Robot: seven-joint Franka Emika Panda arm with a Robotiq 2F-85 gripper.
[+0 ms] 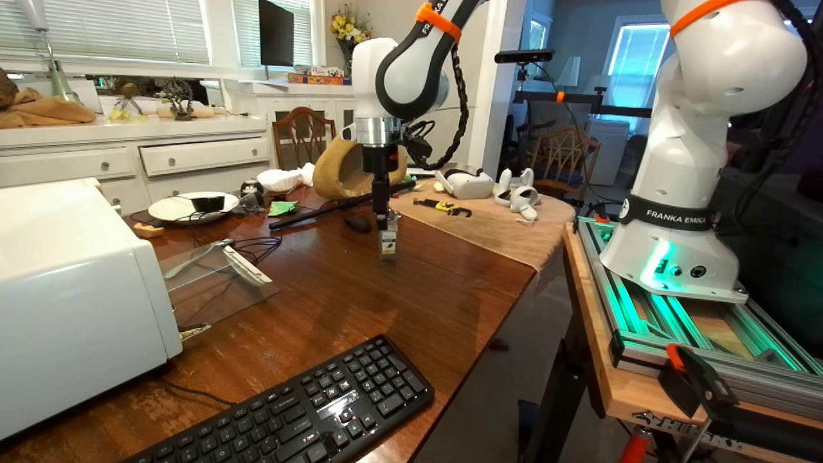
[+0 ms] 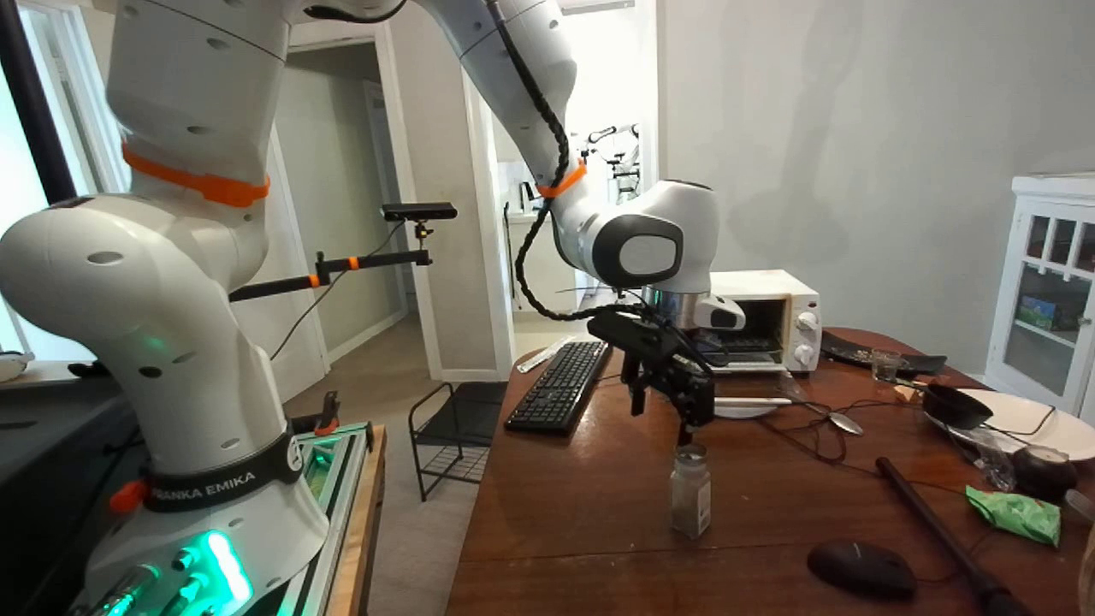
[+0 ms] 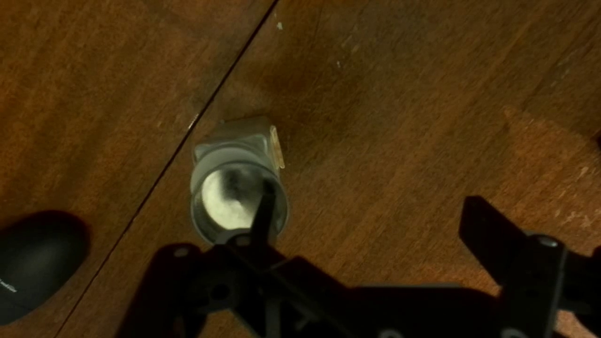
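A small clear glass jar (image 2: 690, 500) with a label on its side stands upright on the wooden table. Seen from above in the wrist view, the jar (image 3: 235, 135) has a round open mouth and a pale bottom. My gripper is open, with bare table between its fingers. Its left finger (image 3: 263, 217) overlaps the jar's mouth; whether the tip dips inside the rim I cannot tell. The right finger (image 3: 487, 234) is well off to the jar's right. From the first exterior side, the gripper (image 1: 382, 222) appears directly over the jar (image 1: 388, 245).
A black mouse (image 2: 860, 568) lies close to the jar, and a black rod (image 2: 939, 529) lies beyond it. The keyboard (image 1: 308, 409) and white toaster oven (image 1: 77, 301) occupy other parts of the table. A white plate (image 2: 1057, 431) sits farther off. Table between jar and keyboard is clear.
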